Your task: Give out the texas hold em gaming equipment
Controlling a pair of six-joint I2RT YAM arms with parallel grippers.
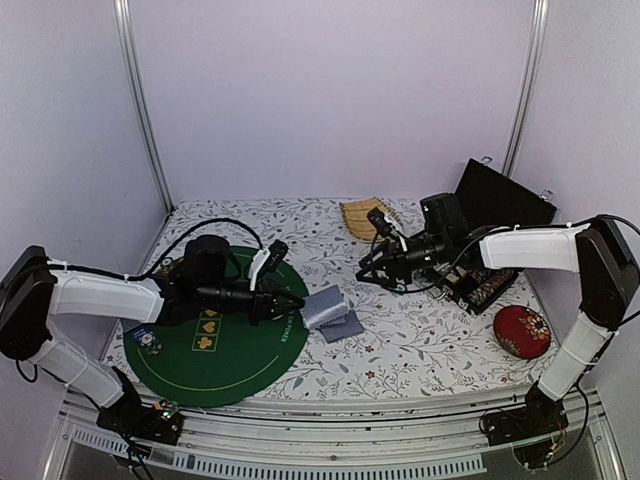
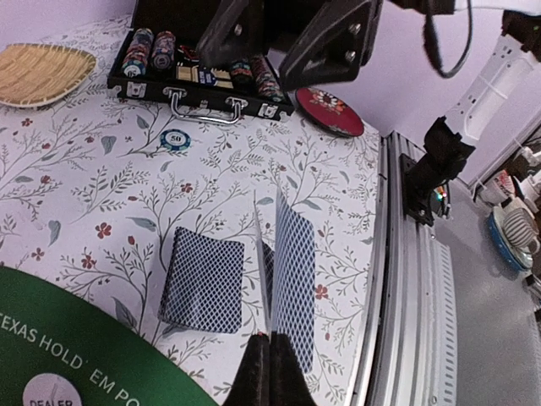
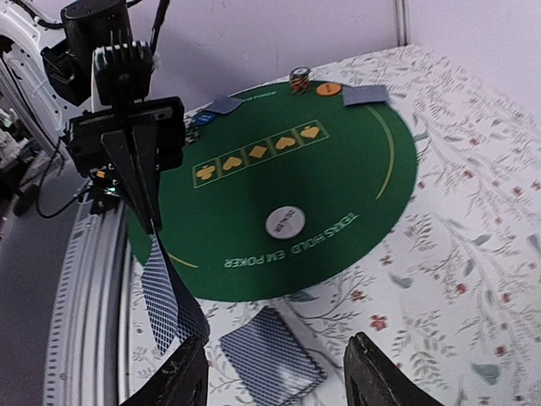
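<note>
My left gripper is shut on a pair of patterned cards (image 2: 294,271), which stand up from its fingertips, slightly splayed. From above, those cards (image 1: 325,306) hang beside the mat's right edge. More patterned cards (image 2: 203,283) lie flat on the flowered cloth, close to the held ones. My right gripper (image 1: 366,270) is apart from them, behind and to the right. In the right wrist view its two fingers (image 3: 182,372) stand open with nothing gripped. The green poker mat (image 1: 230,360) carries a white dealer button (image 3: 285,222).
At the right, an open black chip case (image 1: 500,205) stands behind a round red dish (image 1: 521,331). A yellowish woven tray (image 1: 356,218) lies at the back. One blue chip (image 2: 175,139) rests on the cloth. The front middle of the table is clear.
</note>
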